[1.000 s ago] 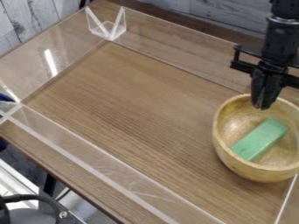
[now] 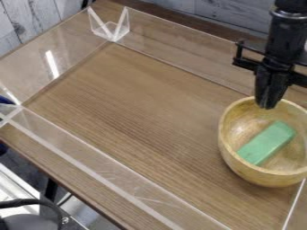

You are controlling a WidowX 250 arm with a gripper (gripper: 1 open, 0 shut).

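My gripper (image 2: pixel 267 90) hangs at the upper right, black, its fingertips shut just above the back rim of a round cream bowl (image 2: pixel 234 153). Nothing shows between the fingers. Inside the bowl lies a green rectangular block (image 2: pixel 267 144), set diagonally.
The wooden table (image 2: pixel 120 117) is mostly clear in the middle and left. White corner pieces (image 2: pixel 110 27) stand near the back left. A black cable or fixture (image 2: pixel 30 209) is at the lower left edge.
The gripper has shifted very slightly over the last second, staying above the bowl's back rim. The bowl and green block look unchanged.
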